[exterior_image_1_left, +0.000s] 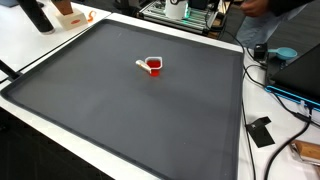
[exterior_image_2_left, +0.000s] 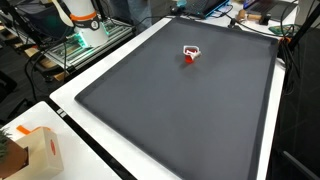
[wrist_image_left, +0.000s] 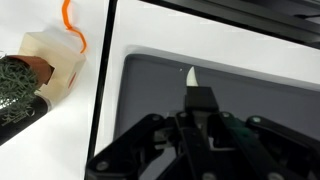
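In the wrist view my dark gripper hangs over the grey mat, its fingers close together. A thin pale pointed thing (wrist_image_left: 192, 76) pokes out past the fingertips; the rest of it is hidden. Towards the back of the mat in exterior view 1 sits a small red cup (exterior_image_1_left: 155, 71) with a white rim. A short pale stick (exterior_image_1_left: 143, 66) lies against its left side. From exterior view 2 the red part (exterior_image_2_left: 188, 59) and white rim (exterior_image_2_left: 191, 49) show near the far end. Neither exterior view shows my gripper.
The grey mat (exterior_image_1_left: 130, 115) is otherwise bare. Outside one corner stand a light brown box (wrist_image_left: 62, 70) and a potted plant (wrist_image_left: 15, 85), with an orange strip (wrist_image_left: 70, 20) close by. Dark equipment with cables (exterior_image_1_left: 300, 75) lines the right side in exterior view 1.
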